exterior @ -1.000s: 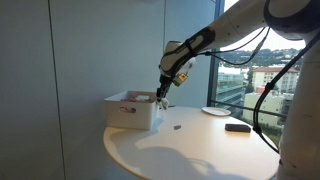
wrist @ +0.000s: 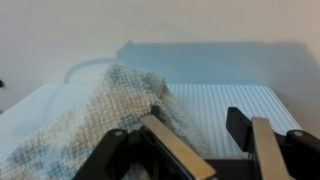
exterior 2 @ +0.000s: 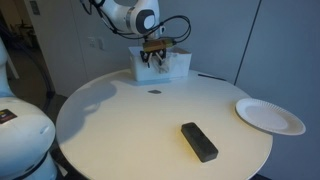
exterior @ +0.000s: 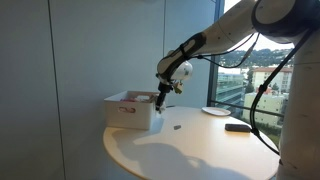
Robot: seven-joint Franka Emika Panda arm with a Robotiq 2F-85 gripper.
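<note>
My gripper is partly open, with a visible gap between its fingertips in the wrist view. A pale, textured cloth lies bunched at the left and behind the left finger. Whether any of it is caught cannot be told. Beneath it is a white, finely striped surface. In exterior view 1 the gripper reaches down at the right side of a white box. Exterior view 2 has the gripper over the same box at the table's far edge.
A dark block and a white plate rest on the round white table. A small dark object lies in front of the box. Much of the tabletop is bare. A window stands beyond the table.
The arm's wrist has lowered and tilted slightly near the box's right side. The box, plate and block have stayed where they were.
</note>
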